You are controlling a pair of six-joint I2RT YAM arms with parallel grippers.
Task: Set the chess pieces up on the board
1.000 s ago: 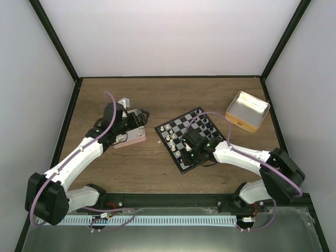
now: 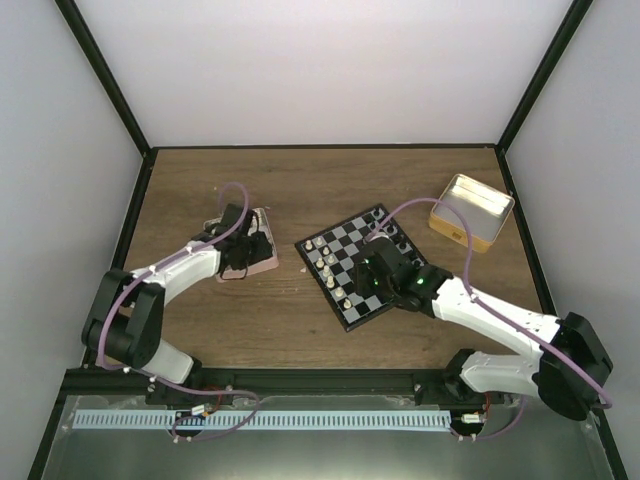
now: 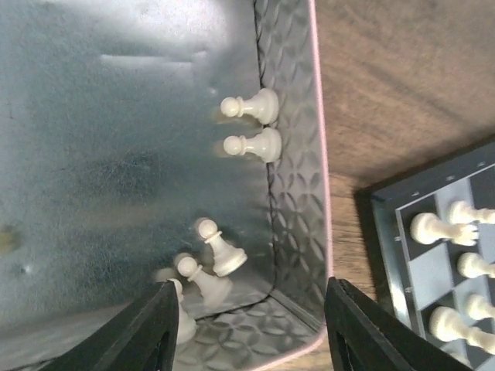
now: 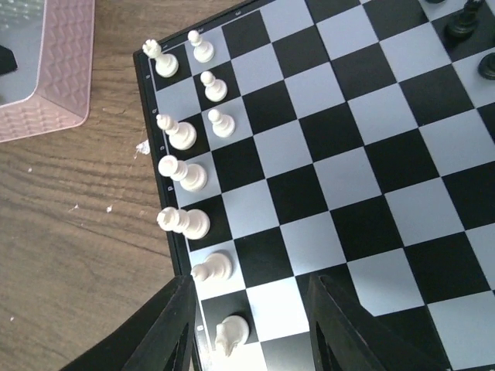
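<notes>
My left gripper stands open over the pink-rimmed bin (image 3: 321,178), above several white pieces lying in it, including a pawn (image 3: 220,249) and another pawn (image 3: 255,144). My right gripper hangs open over the chessboard (image 4: 353,230). White pieces stand along the board's left edge, with a few pawns one square inward, such as a pawn (image 4: 222,124); a white piece (image 4: 232,332) at the near corner sits between my right fingertips' sides. A few black pieces (image 4: 464,19) show at the far right.
A yellow-sided bin (image 2: 462,225) stands at the back right. Bare wooden table (image 2: 330,175) surrounds the board, mostly clear at the back and front.
My left arm has moved down over the pink bin. My right arm has moved to the right and slightly back from its earlier spot over the board.
</notes>
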